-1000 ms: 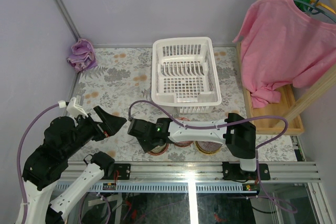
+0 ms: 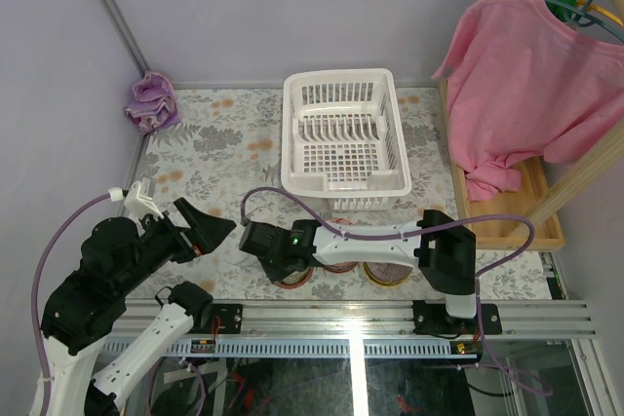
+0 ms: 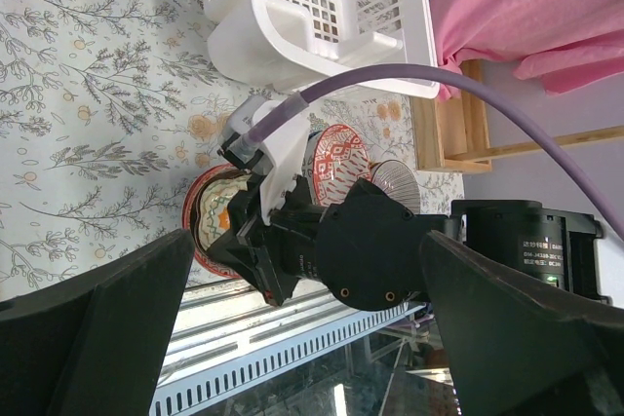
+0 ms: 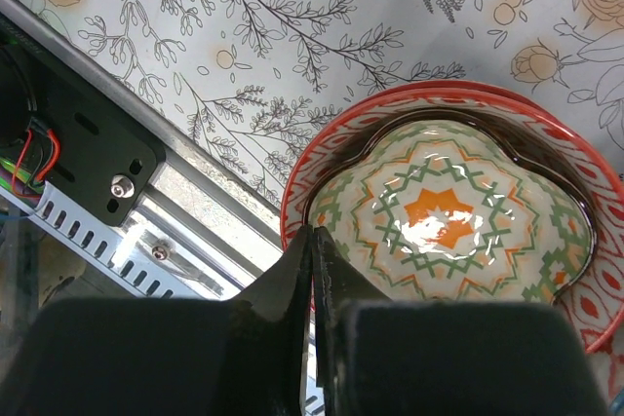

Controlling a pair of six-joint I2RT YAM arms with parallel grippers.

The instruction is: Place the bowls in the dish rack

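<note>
The small patterned bowl [image 4: 439, 211], cream with an orange star, sits inside a red-rimmed bowl [image 4: 595, 168] in the left stack. In the right wrist view my right gripper is shut, its tips together at the left rim of that stack with nothing between them; the small bowl lies outside them. A red-and-white bowl [image 3: 338, 165] and another bowl [image 3: 395, 182] stand beyond the right arm. The white dish rack [image 2: 345, 133] is empty at the back. My left gripper [image 2: 216, 231] hangs at the left, its wide-apart fingers [image 3: 107, 319] holding nothing.
A purple cloth [image 2: 152, 102] lies in the back left corner. At the right stands a wooden rack [image 2: 546, 226] with a pink shirt [image 2: 541, 85]. The metal rail [image 2: 292, 313] runs along the front edge. Patterned tabletop [image 2: 214, 153] is clear left of the dish rack.
My right gripper snapped shut at the rim of the left stack and missed the small patterned bowl. The small bowl remains in its stack, and the left arm looks nearly still.
</note>
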